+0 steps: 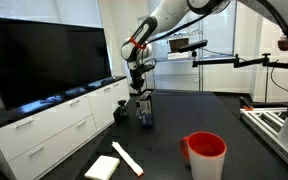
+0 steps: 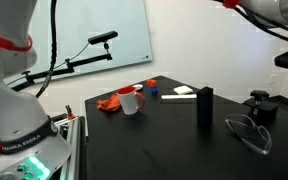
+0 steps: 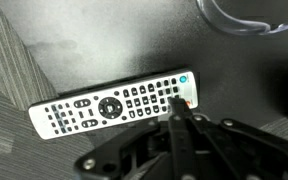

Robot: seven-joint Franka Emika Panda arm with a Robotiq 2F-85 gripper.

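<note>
A white remote control (image 3: 114,106) with dark buttons lies across the wrist view, on a dark surface. My gripper shows at the lower right of that view, its fingertips close together over the remote's right end. It is shut, and nothing shows between its fingers. Whether the tips touch the remote cannot be told. In exterior view 1 the gripper (image 1: 138,88) points down at the far end of the dark table, small and partly hidden by dark objects. In exterior view 2 the gripper is out of frame.
Clear goggles (image 2: 252,132) lie by a black upright box (image 2: 205,107). A white mug, red inside, stands near the front. A white marker-like stick (image 1: 127,159) and a pale flat piece (image 1: 102,167) lie to its left. The middle of the table (image 2: 149,135) is clear.
</note>
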